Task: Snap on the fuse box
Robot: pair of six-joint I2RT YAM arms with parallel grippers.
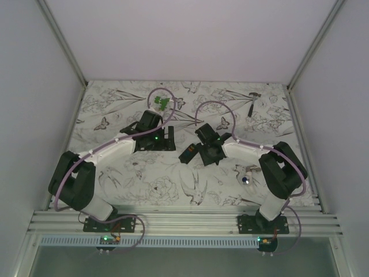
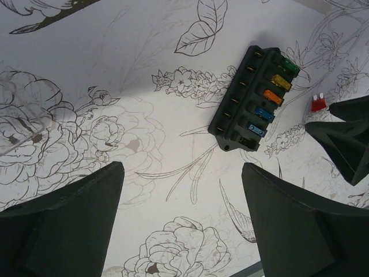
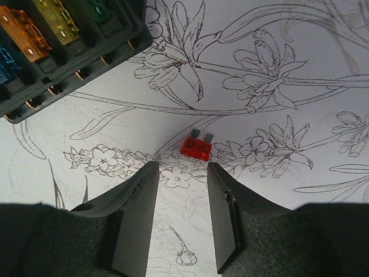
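The black fuse box [image 2: 242, 98] lies on the table between my arms, holding a row of coloured fuses. A red fuse [image 3: 196, 146] lies loose beside it, seen just beyond the fingertips of my right gripper, which is open with nothing between its fingers. My left gripper [image 1: 168, 144] stands apart to the left of the box; in the left wrist view its fingers are part open over bare table, nothing between them.
A green object [image 1: 161, 103] lies at the back left and a hammer [image 1: 252, 101] at the back right. Small items [image 1: 248, 178] lie at the right front. The front middle of the table is clear.
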